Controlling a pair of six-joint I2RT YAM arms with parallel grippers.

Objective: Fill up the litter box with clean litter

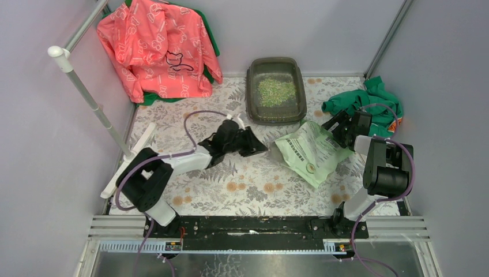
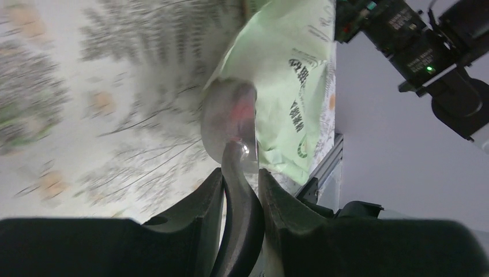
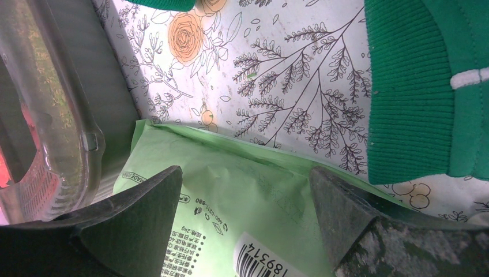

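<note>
My left gripper [image 1: 260, 151] is shut on the scoop's handle. In the left wrist view the clear scoop [image 2: 229, 118] has its blade at the mouth of the pale green litter bag [image 2: 291, 86]; how far inside it reaches is hard to tell. That bag [image 1: 311, 153] lies flat in the right middle of the table. My right gripper stands open above the bag's upper right corner, one finger to each side of printed plastic. Behind the bag, the grey litter box [image 1: 277, 118] has a patch of green litter [image 1: 275, 92] on its floor.
A green garment [image 1: 375, 104] lies at the right, close by my right gripper. At the back left hangs a pink patterned garment [image 1: 164, 52] beside a white pole [image 1: 95, 109]. The table's left middle [image 1: 248, 190] has my left arm above it.
</note>
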